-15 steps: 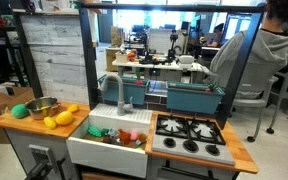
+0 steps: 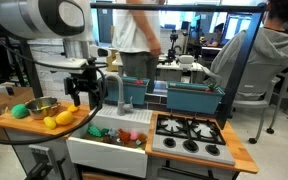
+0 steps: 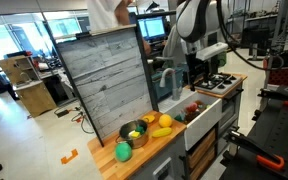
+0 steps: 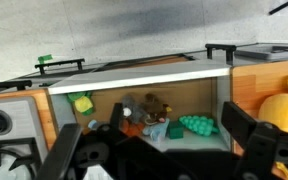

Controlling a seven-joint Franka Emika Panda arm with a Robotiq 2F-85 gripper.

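A white sink (image 2: 107, 154) holds several small toys, among them a green one (image 4: 197, 124), a brown one (image 4: 155, 107) and a yellow-green one (image 4: 81, 103). My gripper is open above the sink, its dark fingers (image 4: 112, 138) wide apart at the bottom of the wrist view. The toys show in the gap between them, and nothing is held. From the side, my gripper (image 2: 83, 96) hangs over the counter's left part and the sink's edge.
Left of the sink are yellow fruits (image 2: 50, 122), a metal pot (image 2: 42, 107) and a green ball (image 2: 20, 111). A stove (image 2: 191, 138) stands on the right. The tall faucet (image 2: 122, 92) rises behind the sink, close to the arm.
The arm has come into view from the upper left and lowered toward the sink. The toys and the counter items look unmoved. A person now stands behind the counter.
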